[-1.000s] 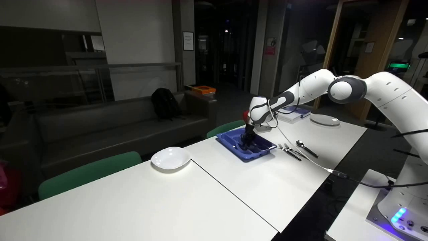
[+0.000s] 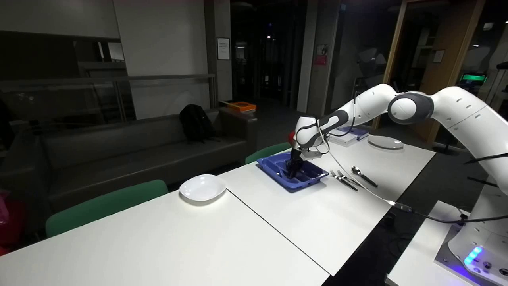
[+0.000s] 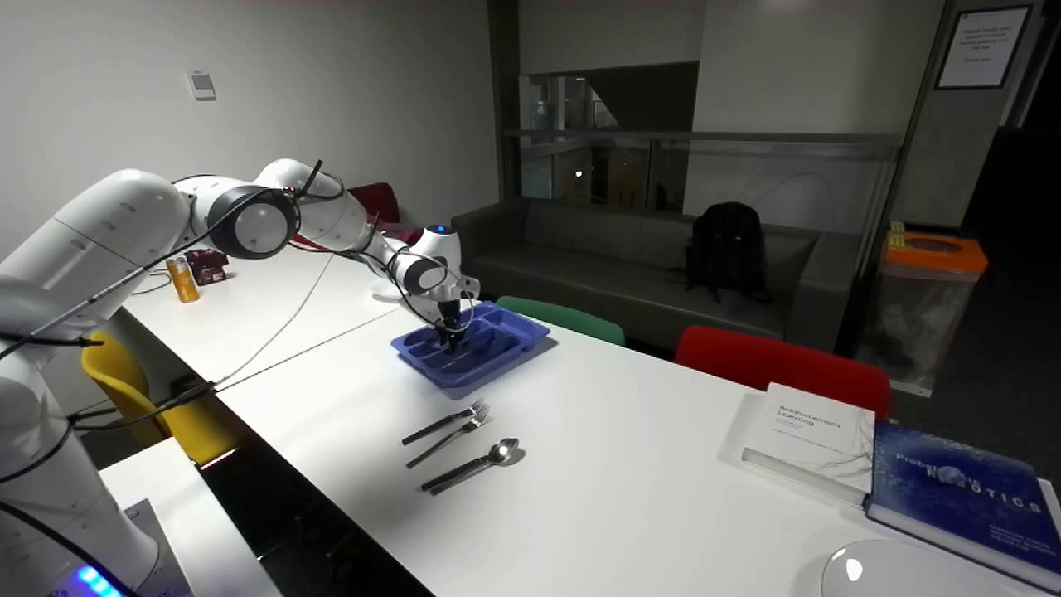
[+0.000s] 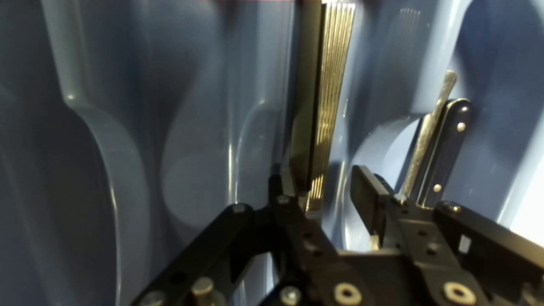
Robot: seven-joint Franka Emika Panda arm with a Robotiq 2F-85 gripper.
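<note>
In exterior view 1 my gripper [image 2: 295, 167] reaches down into the blue cutlery tray [image 2: 303, 185]. The wrist view shows the gripper with its fingers apart. A long, shiny, ridged metal piece of cutlery [image 4: 334, 66] with a dark strip along it lies in a narrow compartment. Its near end sits close to the left finger, while a gap separates it from the right finger [image 4: 368, 186]. Whether the left finger touches it, I cannot tell. The compartment further right holds a black riveted handle [image 4: 449, 148] and a thin metal handle [image 4: 431, 127].
Beside the tray, on the white table, lie two forks [image 3: 465, 423] and spoons [image 3: 505, 451] with dark handles. A white bowl [image 2: 203, 187] stands apart on the other table section. Books [image 3: 811, 433] and a plate [image 3: 895, 572] occupy the far end.
The wrist and upper arm sit very slightly lower over the tray than a second ago. The tray, loose cutlery and bowl have not moved.
</note>
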